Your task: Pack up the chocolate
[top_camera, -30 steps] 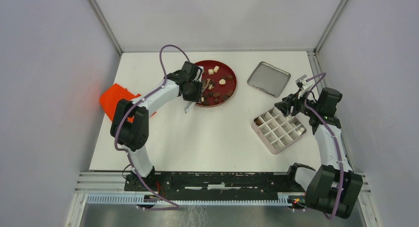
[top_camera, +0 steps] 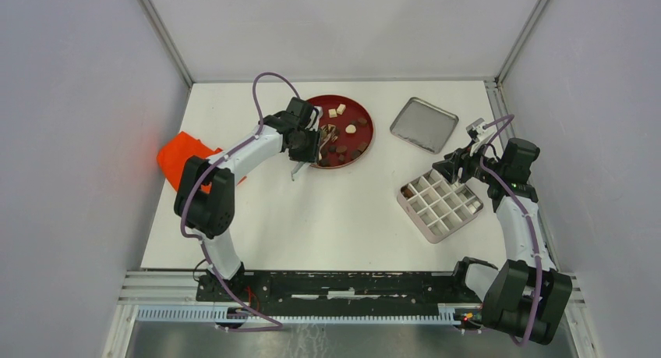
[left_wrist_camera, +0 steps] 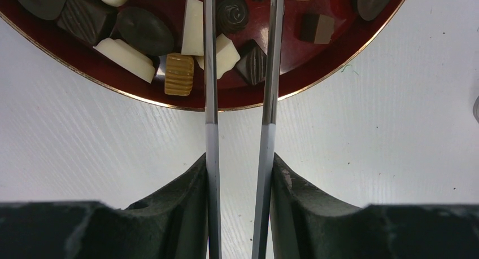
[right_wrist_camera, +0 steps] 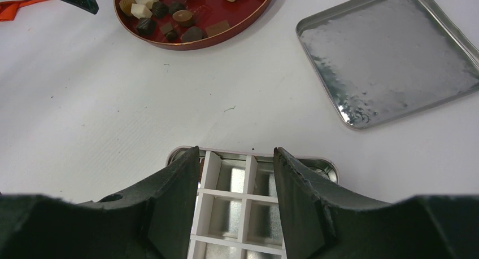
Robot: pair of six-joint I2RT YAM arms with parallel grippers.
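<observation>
My left gripper is shut on metal tongs (left_wrist_camera: 270,78), whose two long arms reach over the dark red round plate (top_camera: 360,112); their tips are out of the left wrist view. On the plate lie several chocolates, among them a golden ridged one (left_wrist_camera: 179,74), a dark oval one (left_wrist_camera: 144,31) and white pieces (left_wrist_camera: 126,60). Whether the tongs grip a chocolate cannot be told. At the right stands the divided box (top_camera: 422,214), mostly empty, with a brown piece (top_camera: 407,192) in a corner compartment. My right gripper hangs over its far end, open and empty.
An empty grey metal tray (top_camera: 425,124) lies behind the box, at the back right. Orange cloth (top_camera: 181,157) is at the left, partly behind the left arm. The table's front middle is clear.
The left gripper and tongs have shifted very slightly over the plate. The right arm, box and tray look unmoved.
</observation>
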